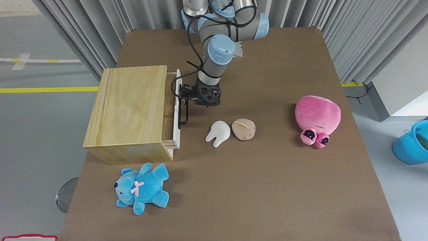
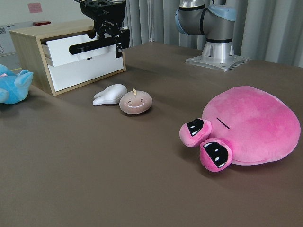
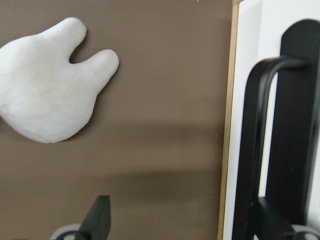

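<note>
My gripper [image 1: 188, 100] is at the front of the wooden cabinet [image 1: 124, 108], by the black handle [image 3: 265, 100] of the white drawer [image 1: 175, 132], which stands partly out. In the wrist view one finger [image 3: 95, 220] is over bare table at lower left, the other at the handle's lower end. The gap between them is wide, so the gripper looks open.
A white plush [image 1: 217, 132] and a beige round plush [image 1: 243, 129] lie right of the cabinet. A pink plush [image 1: 317, 116] sits farther right, a blue bear [image 1: 142, 188] below the cabinet. The lower middle table is clear.
</note>
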